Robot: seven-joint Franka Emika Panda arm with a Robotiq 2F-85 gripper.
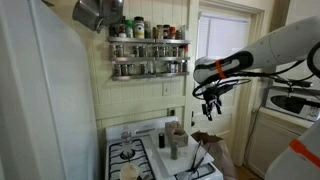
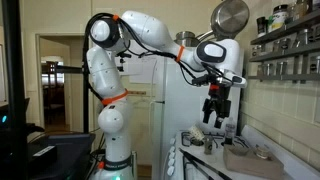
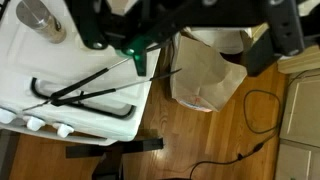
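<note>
My gripper (image 1: pixel 210 112) hangs open in the air above the right side of the stove area, pointing down. Exterior view 2 also shows the gripper (image 2: pixel 213 119) well above the surface, with nothing between its fingers. In the wrist view its dark, blurred parts fill the upper left and upper right. Below them lie black tongs or a similar long-handled tool (image 3: pixel 85 97) on a white surface. A brown paper bag (image 3: pixel 207 80) stands open beside that surface, lower down. Its contents are hard to make out.
The white stove (image 1: pixel 128 152) has burners on its left and knobs (image 3: pixel 35 123) along its front. Jars and a boxy container stand at the back. Spice shelves (image 1: pixel 150 58) line the wall. A cable (image 3: pixel 250 150) lies on the wooden floor.
</note>
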